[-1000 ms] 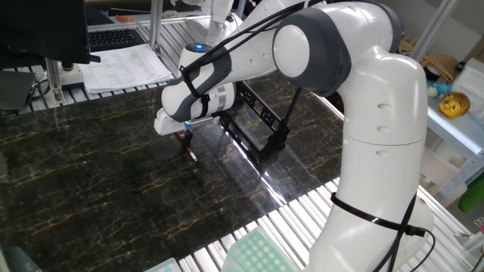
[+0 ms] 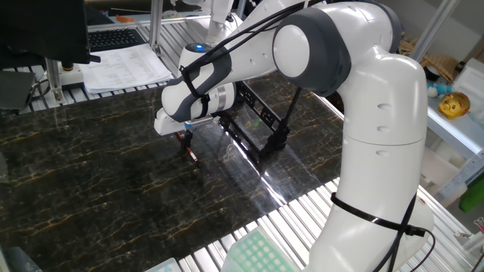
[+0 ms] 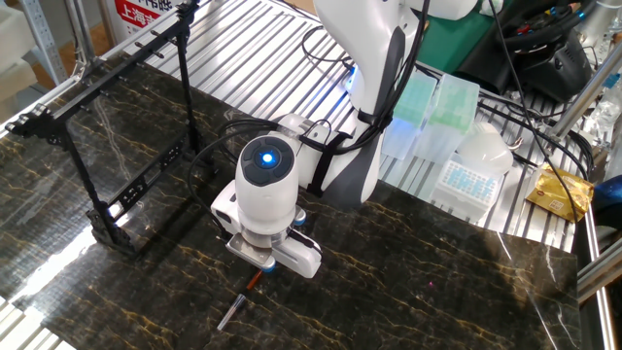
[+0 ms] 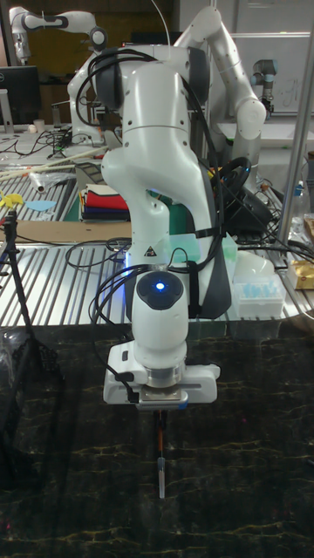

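Observation:
A thin pen-like stick (image 2: 193, 156), brown with a pale end, is at the dark marbled table top right below my gripper (image 2: 187, 140). In the second exterior view the pale end of the stick (image 3: 231, 313) points to the near left, and its other end runs under the hand. From the front, the stick (image 4: 161, 476) comes out below the middle of the hand. The hand covers most of the fingers, so whether they are closed on the stick cannot be made out.
A black open frame (image 3: 107, 194) stands on the table close beside the hand. Behind the table, on the ribbed metal surface, are a white tip box (image 3: 466, 188) and pale green boxes (image 3: 449, 112). The dark table top (image 2: 83, 181) is clear across a wide area.

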